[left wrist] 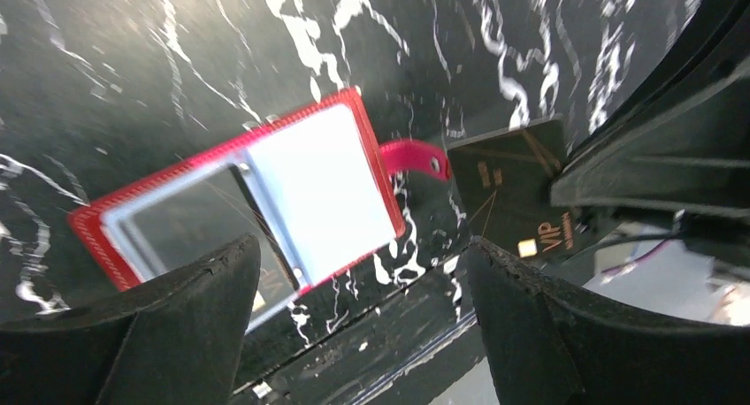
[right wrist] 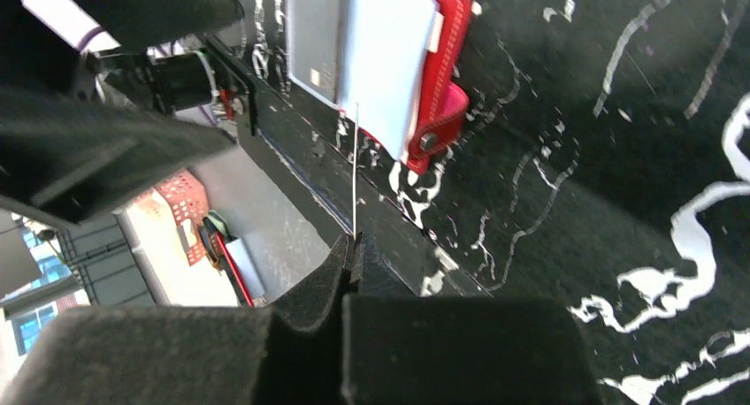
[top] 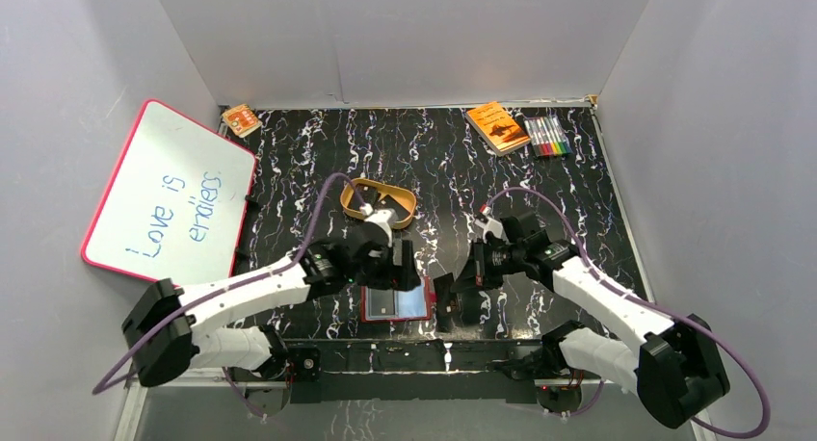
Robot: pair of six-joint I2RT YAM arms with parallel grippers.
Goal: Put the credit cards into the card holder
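The red card holder [top: 364, 304] lies unfolded near the table's front edge, a black card [left wrist: 199, 224] in its left pocket and a pale blue right side [left wrist: 318, 179]. Over it is my left gripper [top: 400, 272], open and empty, its fingers [left wrist: 190, 321] on either side in the left wrist view. Just right of the holder's red strap [left wrist: 416, 157], my right gripper [top: 461, 279] is shut on a black VIP card [left wrist: 508, 188]. In the right wrist view that card is edge-on, a thin line standing up from the fingertips [right wrist: 347, 268].
Behind the holder, a tan tray [top: 405, 222] contains black cards [top: 393, 208], partly hidden by the left arm. An orange book [top: 498, 128] and coloured markers [top: 547, 137] lie back right; the whiteboard [top: 173, 195] is left. Bare table lies between.
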